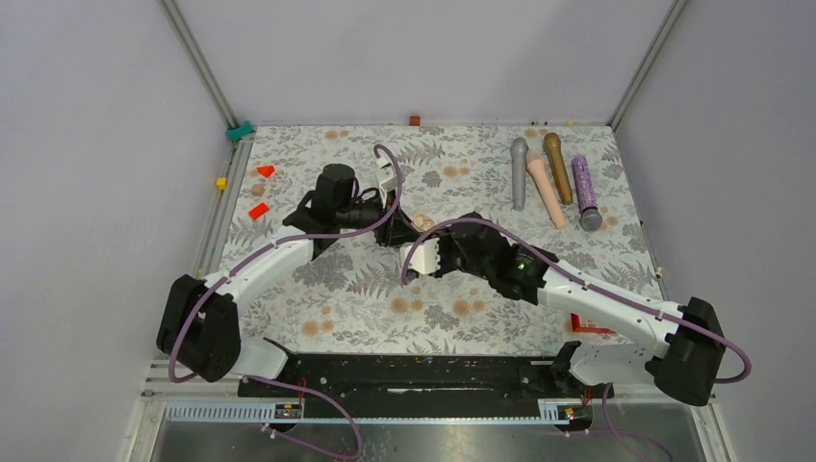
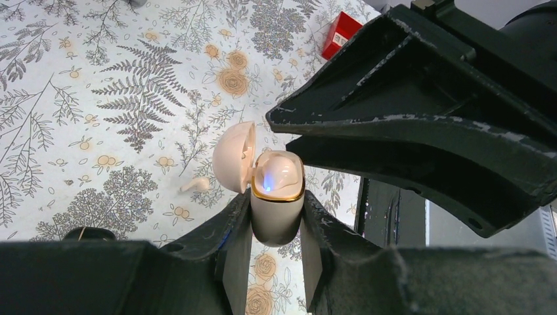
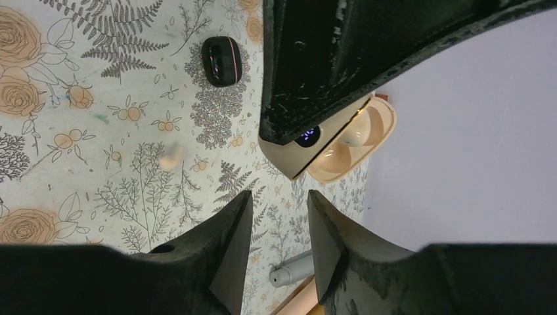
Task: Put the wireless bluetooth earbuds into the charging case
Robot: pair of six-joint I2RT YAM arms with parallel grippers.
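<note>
My left gripper is shut on the cream-and-gold charging case (image 2: 276, 210), whose lid (image 2: 230, 157) stands open. In the right wrist view the case shows a display and two pale cavities (image 3: 355, 138), beside a large dark finger of the other gripper. A small pale earbud (image 2: 196, 185) lies on the patterned cloth below. My right gripper is part open above the cloth, with nothing visible between its fingertips. Both grippers meet near the middle in the top view, where their arms hide most of the case.
A black rounded object (image 3: 222, 60) lies on the cloth. Several microphone-like objects (image 1: 544, 188) lie at the back right, a red box (image 1: 592, 325) at the front right, small red blocks (image 1: 259, 211) at the left. The front middle cloth is mostly clear.
</note>
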